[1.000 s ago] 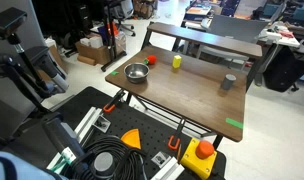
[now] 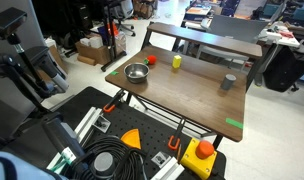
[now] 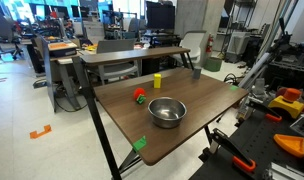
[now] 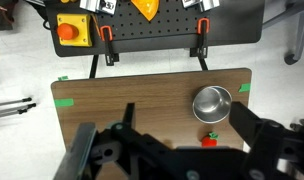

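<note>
On the brown wooden table (image 2: 187, 92) a metal bowl (image 2: 137, 73) sits toward the left end in exterior view 1. Close by is a small red object (image 2: 151, 59), with a small yellow block (image 2: 176, 61) farther along. A grey cup (image 2: 228, 82) stands on the right side. From above, the wrist view takes in the bowl (image 4: 211, 106) and the red object (image 4: 209, 140) at right. My gripper is open above the table, its dark fingers spread across the lower part of that view. Nothing shows between them.
A black perforated bench (image 4: 167, 25) borders the table, bearing a red emergency button on a yellow box (image 2: 200, 156), an orange wedge (image 2: 131, 138) and coiled cables (image 2: 97, 155). A raised shelf (image 3: 132, 55) runs along the table's far side. The table's middle is clear.
</note>
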